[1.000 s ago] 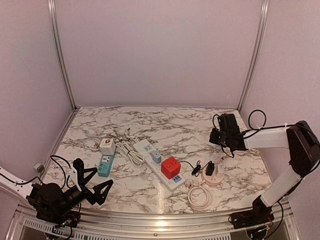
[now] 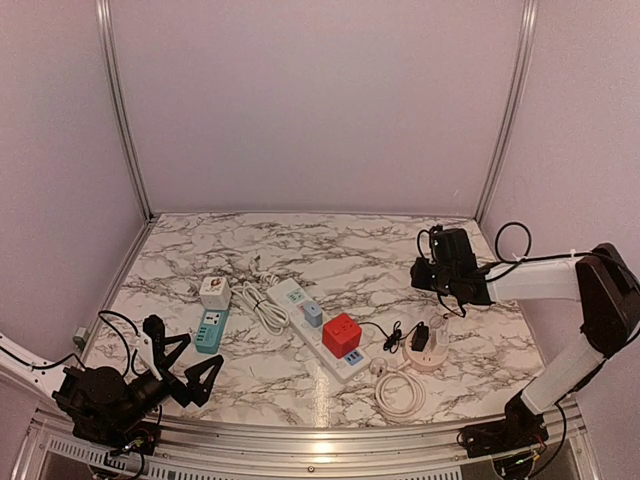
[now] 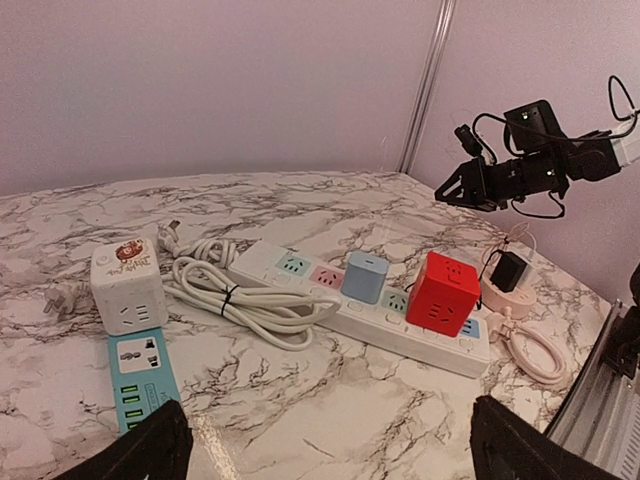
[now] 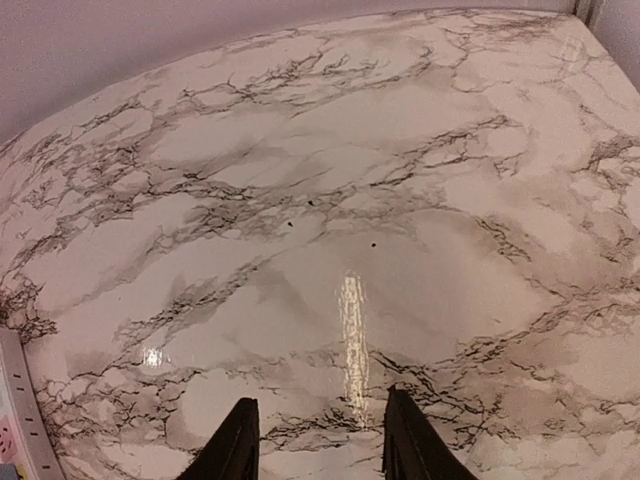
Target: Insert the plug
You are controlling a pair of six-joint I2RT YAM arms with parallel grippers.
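A long white power strip (image 2: 290,300) holds a light blue cube (image 2: 312,313) and a red cube adapter (image 2: 342,334). Right of it, a black plug (image 2: 421,336) stands on a round socket base (image 2: 426,356). A pale plug lies by a coiled white cable (image 2: 400,405). My right gripper hangs above the back right of the table, fingers apart with nothing between them. My left gripper (image 2: 195,370) is at the front left, open and empty.
At left are a white cube (image 2: 214,292), a teal strip (image 2: 210,331) and a bundled white cable (image 2: 262,310). The back of the table (image 2: 310,240) is clear.
My right gripper has moved slightly left and toward the front in the top view. My left gripper has shifted slightly left, and the objects look unchanged.
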